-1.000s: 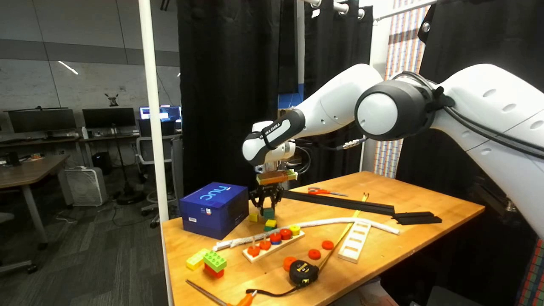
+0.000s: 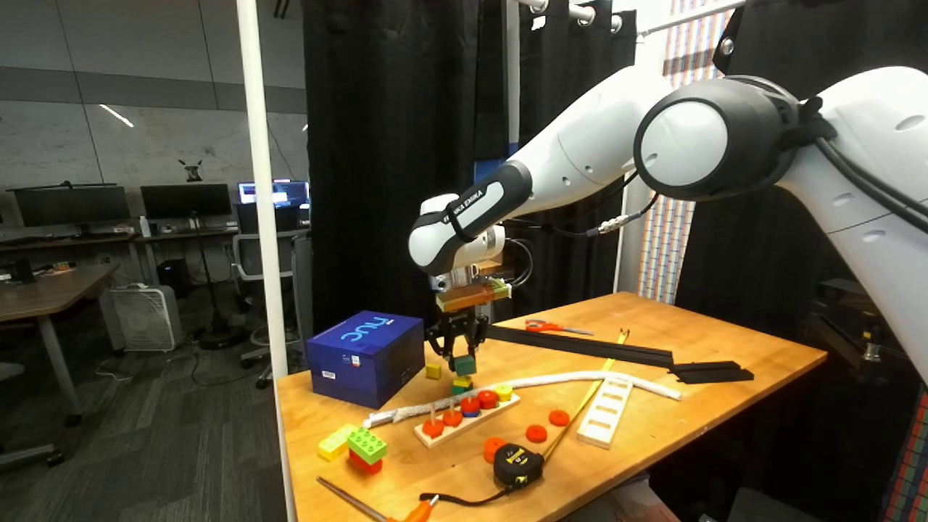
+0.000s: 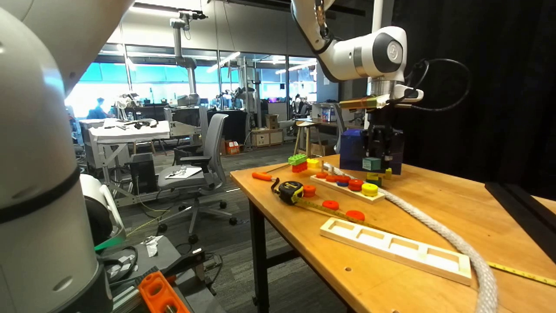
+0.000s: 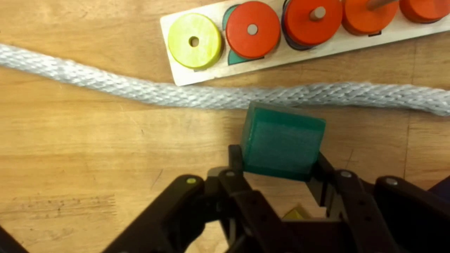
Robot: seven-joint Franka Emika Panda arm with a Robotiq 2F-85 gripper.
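Observation:
My gripper is shut on a teal-green block, one finger on either side of it. The block is held in the air, slightly tilted in the wrist view. In exterior view 1 the held block appears just above a yellow block stacked on another green block. Exterior view 2 also shows the held block above that yellow-and-green stack, with a gap. A second yellow block stands by itself beside the stack. Part of a yellow block shows between my fingers in the wrist view; which one, I cannot tell.
A white rope crosses the table beside the stack. Next to it lies a peg board with red, blue and yellow discs. A blue box stands close behind. Loose red discs, a tape measure and a slotted wooden tray lie farther out.
The arm has carried the green block toward exterior view 1's camera and slightly right, from beside the lone yellow block to over the stack. The gripper stayed shut on it.

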